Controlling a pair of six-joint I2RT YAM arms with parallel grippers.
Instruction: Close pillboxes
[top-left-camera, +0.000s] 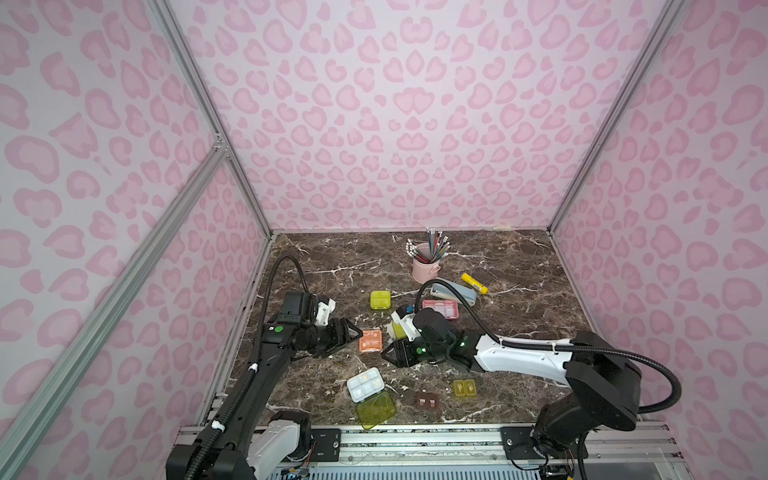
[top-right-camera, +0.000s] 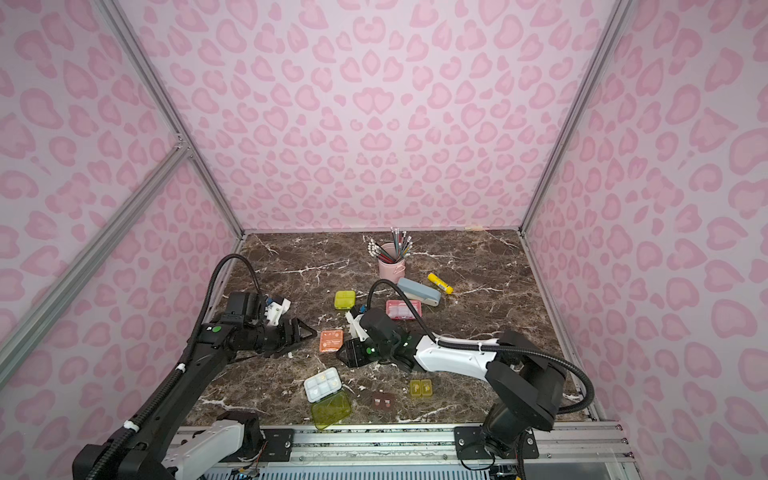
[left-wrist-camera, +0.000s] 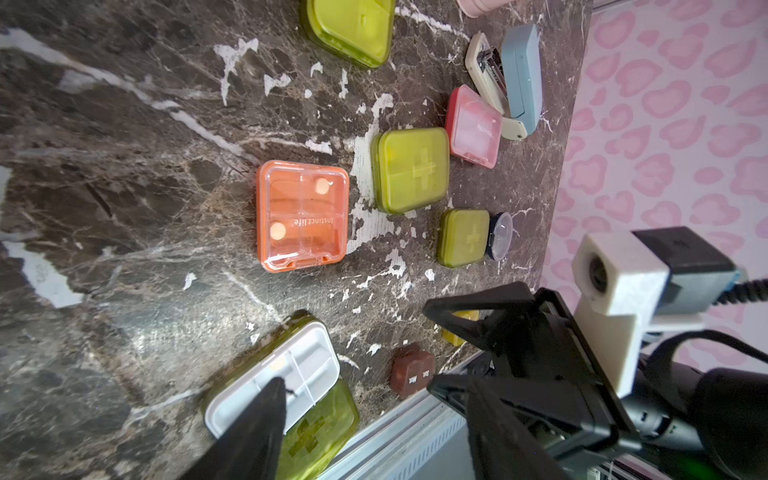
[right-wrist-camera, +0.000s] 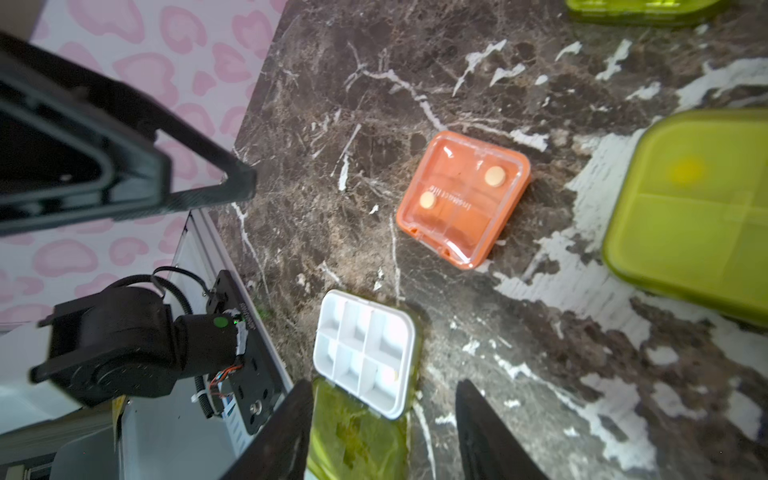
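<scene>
An orange pillbox (left-wrist-camera: 304, 216) lies with its clear lid down, two pale pills inside. In front of it a white-trayed pillbox (right-wrist-camera: 364, 349) lies opened, its green lid (right-wrist-camera: 356, 436) spread flat on the table. My left gripper (top-left-camera: 357, 329) hangs to the left of the orange box, its fingers parted and empty. On the right side my right gripper (top-left-camera: 387, 355) is near the orange box, its fingers also apart with nothing between. Shut green pillboxes (left-wrist-camera: 412, 169) and a pink pillbox (left-wrist-camera: 474, 126) lie beyond. The right arm partly hides the green ones in the top views.
A small brown box (top-left-camera: 427, 400) and a yellow box (top-left-camera: 464, 388) lie near the front edge. At the back stand a pink pencil cup (top-left-camera: 425, 264), a blue stapler (top-left-camera: 454, 293) and a yellow stick (top-left-camera: 474, 283). The back left is bare.
</scene>
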